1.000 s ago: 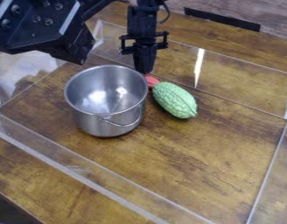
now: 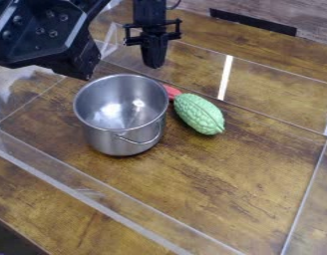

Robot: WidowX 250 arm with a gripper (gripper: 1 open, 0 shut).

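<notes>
A steel pot (image 2: 120,115) with a wire handle sits on the wooden table at centre-left. Right of it lies a green bitter melon (image 2: 198,114), with a small red object (image 2: 171,92) behind it, partly hidden. The black gripper (image 2: 152,54) hangs from the top of the view, above and behind the pot and red object; its fingertips are small and dark, and nothing shows held in it. It appears shut.
A large black robot body (image 2: 40,30) fills the upper left. The table (image 2: 246,189) is clear to the right and at the front, with pale edges of clear plastic across it.
The gripper has moved up and back, away from the red object and pot. The pot and melon are unmoved.
</notes>
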